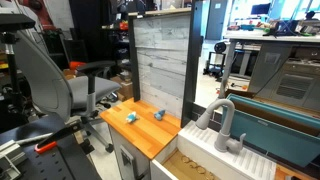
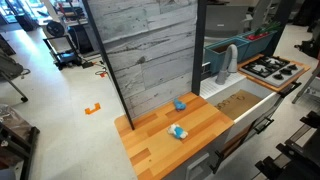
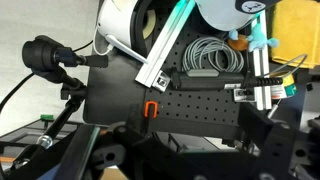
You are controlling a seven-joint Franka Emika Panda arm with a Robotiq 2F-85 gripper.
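Observation:
In exterior view 1, two small blue objects lie apart on the wooden counter: one blue object at left and another blue piece nearer the grey panel. Exterior view 2 shows the same pair, a blue object and a blue-and-white one. An open drawer beside the counter has a light wooden bottom. My gripper shows as dark, blurred finger shapes low in the wrist view, set well apart, nothing visible between them. Neither blue counter object is clearly within its reach.
A grey faucet rises behind the drawer, and a stove top stands farther right. Under the wrist camera are a coiled grey cable, a yellow cloth and a dark perforated surface. Floor with a small orange object on it lies left of the counter.

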